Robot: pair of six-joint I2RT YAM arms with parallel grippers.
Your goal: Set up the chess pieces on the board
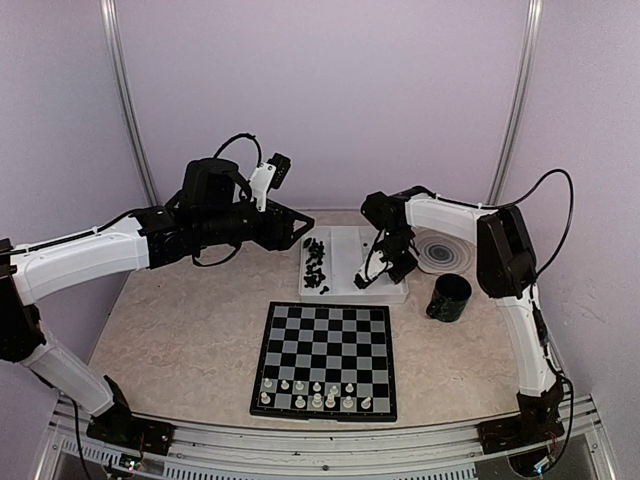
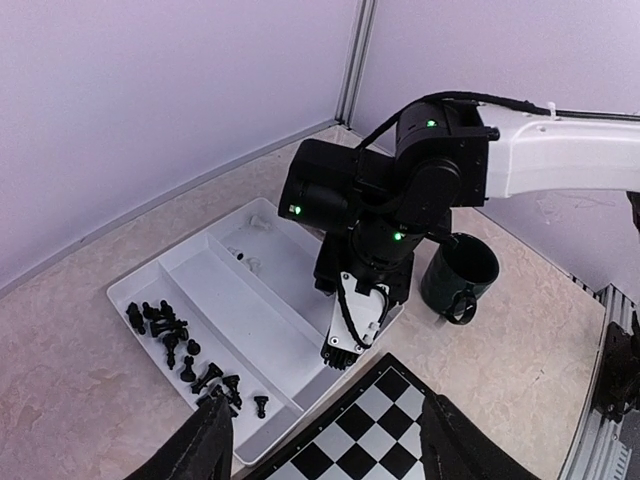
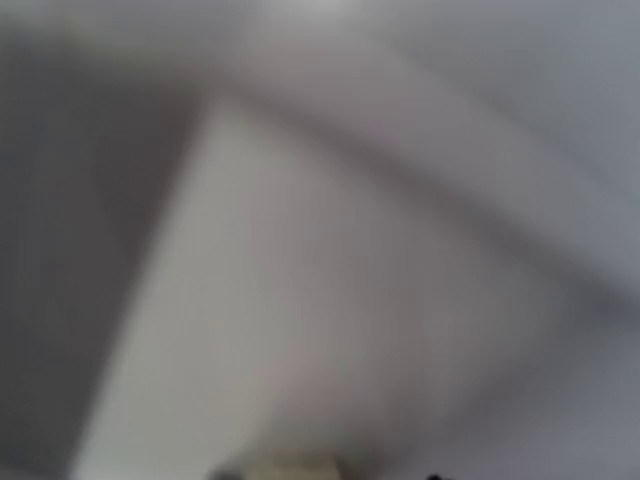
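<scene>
Cream pieces [image 1: 317, 399] stand in two rows on the near edge of the chessboard [image 1: 320, 340]; its far side is bare. Behind it, the white tray [image 1: 345, 245] holds dark pieces [image 1: 314, 262] in its left compartment, and a few pale pieces [image 2: 250, 262] lie at the far end of its right one. Low over that right compartment is my right gripper [image 1: 380, 278], its fingertips hidden in the top view. The right wrist view is badly blurred, with a yellowish patch at its bottom edge. My left gripper hangs open and empty left of the tray.
A dark mug [image 1: 449, 298] stands right of the tray, its handle toward the front. Behind the mug lies a round ringed disc [image 1: 443, 252]. Table surface is clear left of the board and at the front right.
</scene>
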